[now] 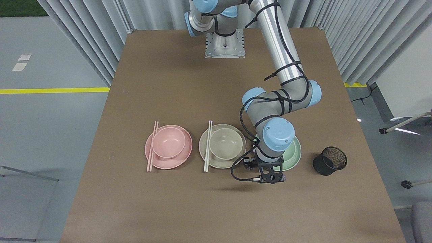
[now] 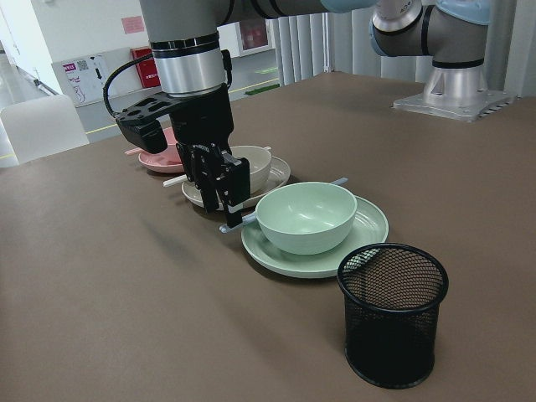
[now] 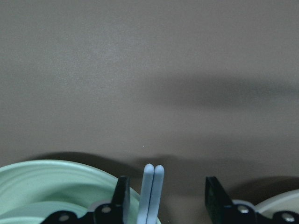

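My gripper is open, its fingers low at the table, either side of the near ends of a pair of light blue chopsticks (image 3: 145, 193) in the wrist view, with space around them. They lie by the green plate (image 2: 293, 268), which holds a green bowl (image 2: 306, 226). Alongside, a cream plate (image 1: 204, 152) holds a cream bowl (image 1: 225, 143) and white chopsticks (image 1: 207, 147). Further left in the front view, a pink plate (image 1: 182, 156) holds a pink bowl (image 1: 168, 141) and pink chopsticks (image 1: 150, 154).
A black mesh cup (image 1: 329, 161) stands right of the green plate in the front view. The near part of the brown table (image 1: 226, 214) is clear; the arm's base is at the back.
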